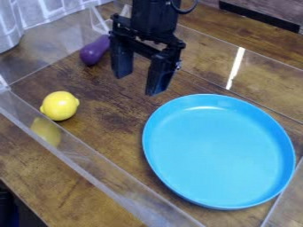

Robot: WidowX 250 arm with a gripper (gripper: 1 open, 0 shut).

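Observation:
My black gripper (138, 69) hangs over the wooden surface at the upper middle, open, its two fingers spread apart with nothing seen between them. Behind its left side lies a purple eggplant-like object (95, 51). A yellow lemon (60, 105) sits at the left, and a large blue plate (217, 148) fills the lower right, below and right of the gripper.
Clear plastic walls (83, 173) border the left and lower edges of the work area. The wood is bare between the lemon and the plate and at the upper right, where a thin bright strip lies.

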